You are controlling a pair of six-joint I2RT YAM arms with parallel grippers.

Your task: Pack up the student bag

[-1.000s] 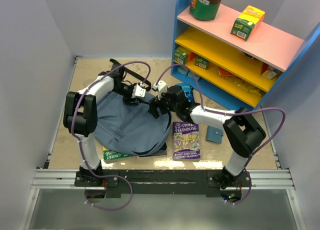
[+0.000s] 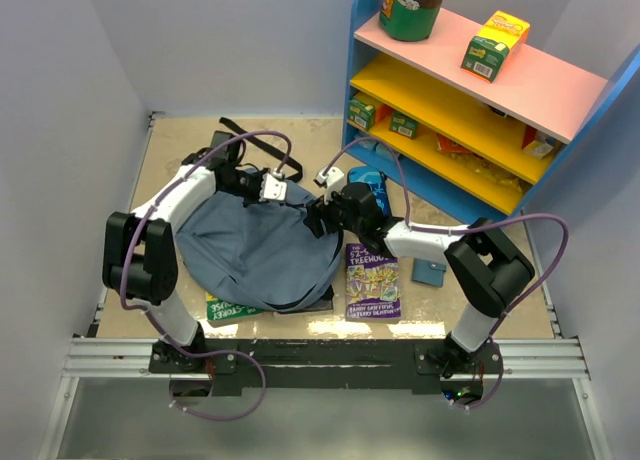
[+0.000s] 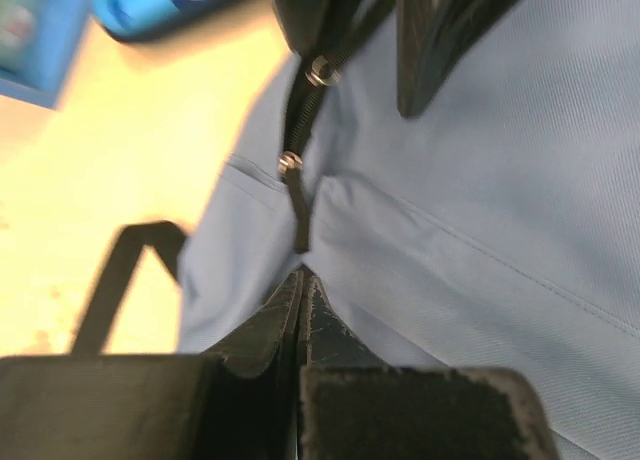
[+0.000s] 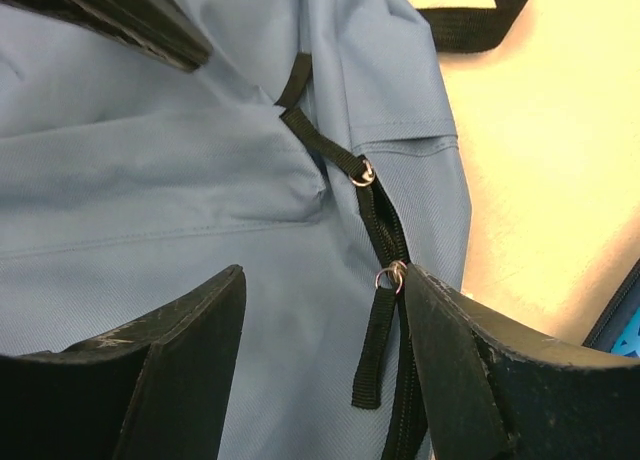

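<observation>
The blue-grey bag [image 2: 262,245] lies flat and rumpled on the table, with a black zipper [image 4: 382,225] and two metal rings along its edge. In the left wrist view my left gripper is shut over the bag, its tips by the zipper's black end tab [image 3: 301,215]; no thing clearly shows between them. The right wrist view has my right gripper open above the bag. One of its fingers [image 4: 440,305] overlaps the zipper near the lower ring [image 4: 396,274]; whether it touches cannot be told. A short black pull tab [image 4: 372,350] hangs from that ring.
A purple book [image 2: 373,282] and a blue notebook [image 2: 429,272] lie right of the bag. A green book [image 2: 228,309] pokes from under its front edge. A blue case [image 2: 370,188] sits behind my right gripper. The shelf [image 2: 480,110] stands at the back right.
My left arm has swung left, its elbow farther out, and the left gripper has shifted slightly left. My right gripper has moved slightly right. The bag stays about where it was.
</observation>
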